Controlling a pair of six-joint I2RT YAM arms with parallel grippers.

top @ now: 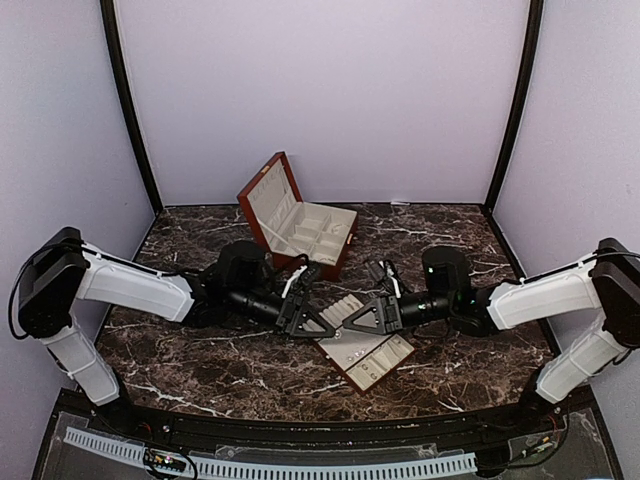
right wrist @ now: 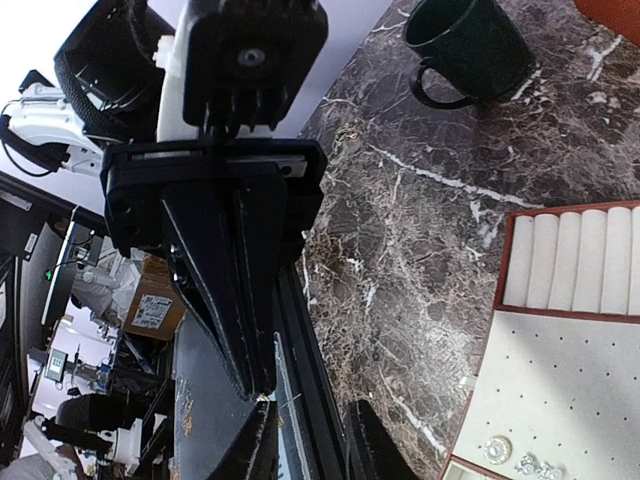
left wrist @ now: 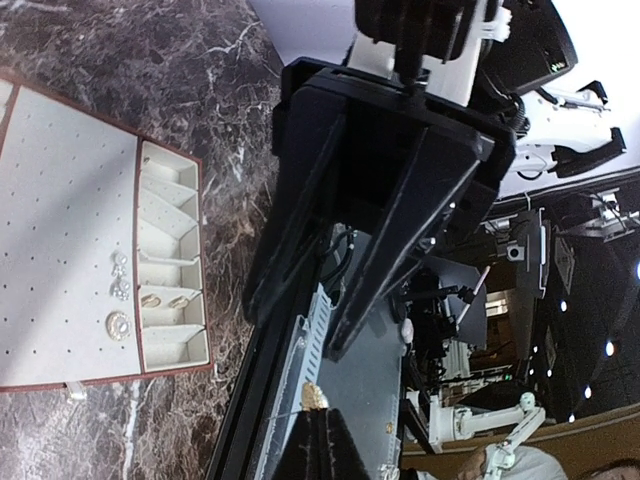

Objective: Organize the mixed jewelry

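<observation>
My grippers meet above the jewelry tray (top: pixel 365 350). In the left wrist view, a small gold piece (left wrist: pixel 314 396) sits at the tips of my left gripper, which is shut on it. My right gripper faces it from above, a gap showing between its fingers; what lies in that gap is unclear. The tray holds silver earrings (left wrist: pixel 120 275) and a round earring (left wrist: pixel 118 325) on its perforated panel, with gold pieces (left wrist: pixel 152 301) in a compartment.
An open red jewelry box (top: pixel 315 235) stands behind the tray. A dark mug (right wrist: pixel 470 55) shows in the right wrist view. Bare marble table (top: pixel 200 370) surrounds the tray, clearest at front left and back right.
</observation>
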